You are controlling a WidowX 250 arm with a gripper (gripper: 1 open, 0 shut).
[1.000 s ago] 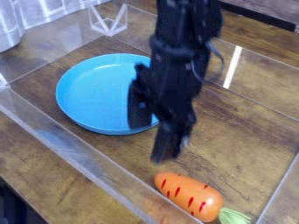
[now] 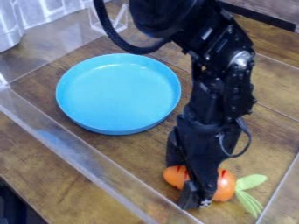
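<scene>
My black gripper (image 2: 198, 179) is down at the lower middle of the view, its fingers around an orange toy carrot (image 2: 225, 184) with a pale green top (image 2: 247, 192). The fingers hide much of the carrot's body, and whether they are closed on it cannot be made out. To the upper left lies an empty blue plate (image 2: 111, 92).
A transparent strip (image 2: 70, 149) runs diagonally along the left and bottom of the wooden work surface (image 2: 47, 179). White fabric (image 2: 10, 19) is at the top left. Bare wood lies to the right of the arm.
The gripper has come down from over the area beside the plate onto the carrot. The carrot sits slightly higher in the view than before.
</scene>
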